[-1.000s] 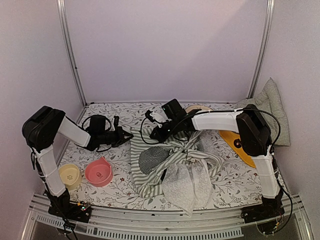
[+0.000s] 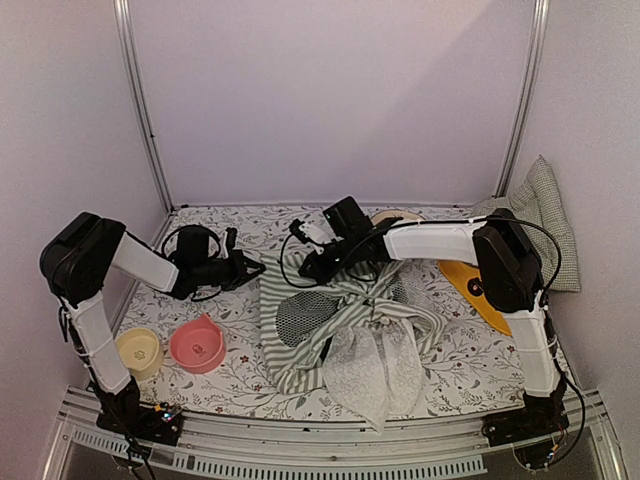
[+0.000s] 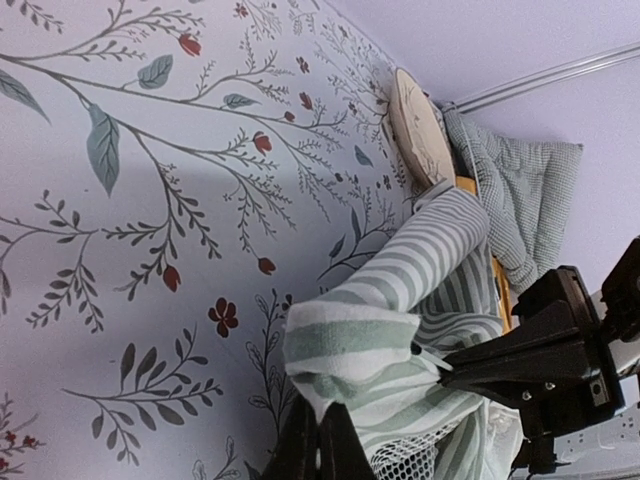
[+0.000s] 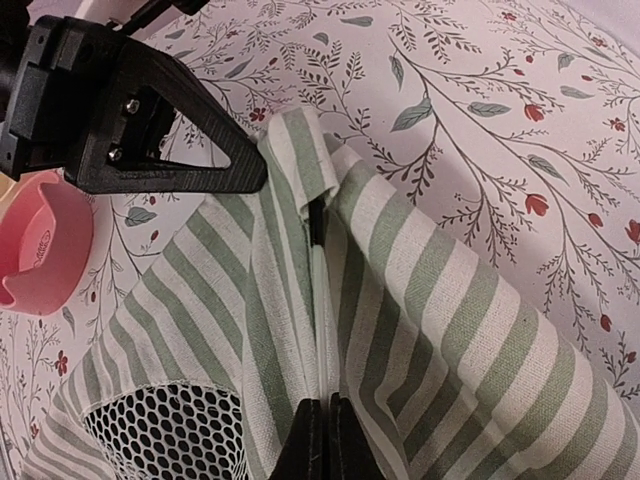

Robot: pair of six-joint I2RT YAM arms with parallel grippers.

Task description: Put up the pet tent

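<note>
The striped green-and-white pet tent [image 2: 290,345] lies collapsed and crumpled mid-table, with mesh panels and a white sheer flap at its front. At its back left corner, my left gripper [image 2: 262,267] is shut on the striped fabric [image 3: 352,345], which bunches at the fingertips. My right gripper [image 2: 306,270] is close by on the right, above the tent. In the right wrist view its fingers [image 4: 335,440] are shut on a thin pale pole [image 4: 321,300]. The pole's black end [image 4: 317,222] meets the fabric fold at the corner; how far it goes in is hidden.
A pink bowl [image 2: 198,345] and a cream bowl [image 2: 140,352] stand front left. A yellow-orange item [image 2: 478,295] lies at the right, near a checked cushion [image 2: 548,225] against the wall. The tablecloth's back left and front right are clear.
My left gripper has shifted very slightly left, the tent's corner with it. The right arm shows no clear movement.
</note>
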